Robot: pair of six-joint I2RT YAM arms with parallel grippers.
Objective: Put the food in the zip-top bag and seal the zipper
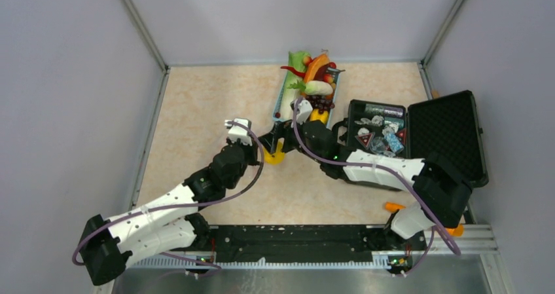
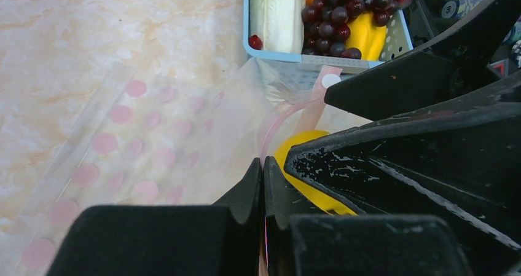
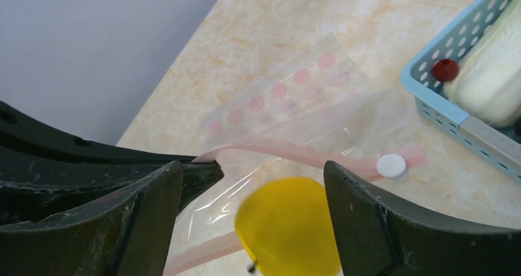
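A clear zip bag with pink dots lies partly raised over the table, its pink zipper strip bowed open. My left gripper is shut on the bag's edge. A yellow food item, probably an apple, sits at the bag's mouth, below my right gripper, whose black fingers are apart above it with nothing clearly between them. In the left wrist view those fingers cover part of the yellow item; whether it is fully inside the bag I cannot tell.
A blue basket of produce stands behind the bag. An open black case with packaged items is on the right. Orange objects lie at the front right. The table's left side is clear.
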